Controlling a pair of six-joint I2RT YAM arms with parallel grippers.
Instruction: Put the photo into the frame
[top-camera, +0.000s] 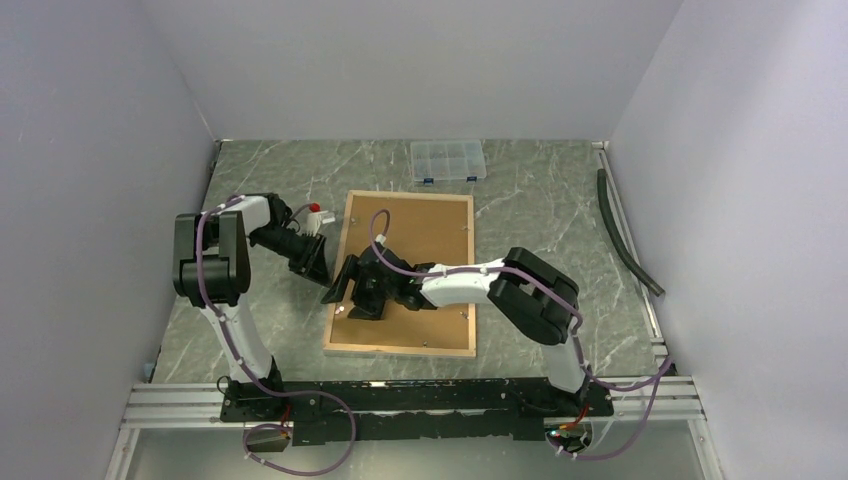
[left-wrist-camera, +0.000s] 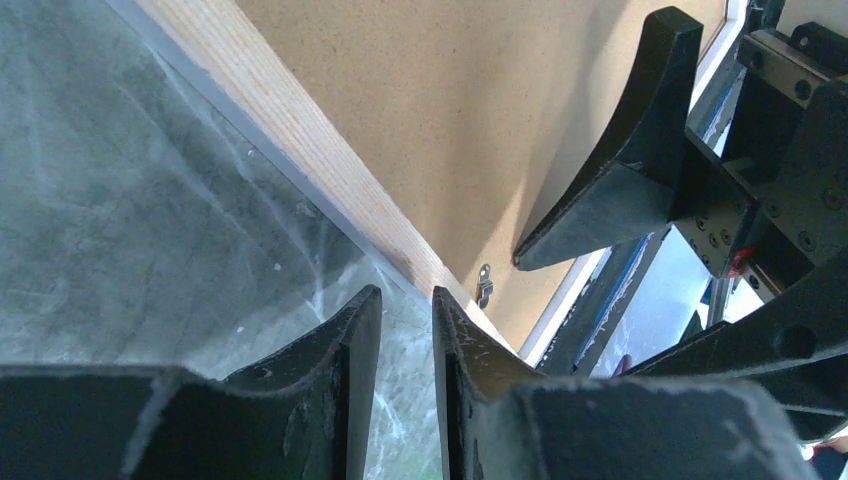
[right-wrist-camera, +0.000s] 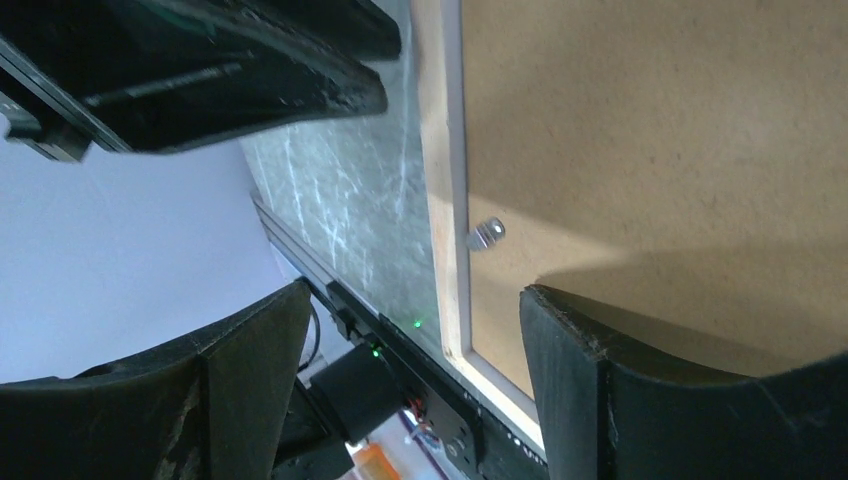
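The frame (top-camera: 430, 353) lies on the table with its brown backing board (top-camera: 440, 220) facing up and its pale wooden rim around it. My left gripper is at the left rim, its fingers slightly apart with nothing between them. Over the lower left of the board, my right gripper stands open and empty, one of its fingers (right-wrist-camera: 570, 350) above the board. A small metal clip (right-wrist-camera: 487, 234) on the board sits beside the rim, between the two right fingers in the right wrist view. No photo shows.
A clear divided plastic box (top-camera: 447, 160) stands behind the frame. Along the right side lies a dark tube (top-camera: 622, 235). Both grippers are close together at the left rim; the table right of the frame is otherwise clear.
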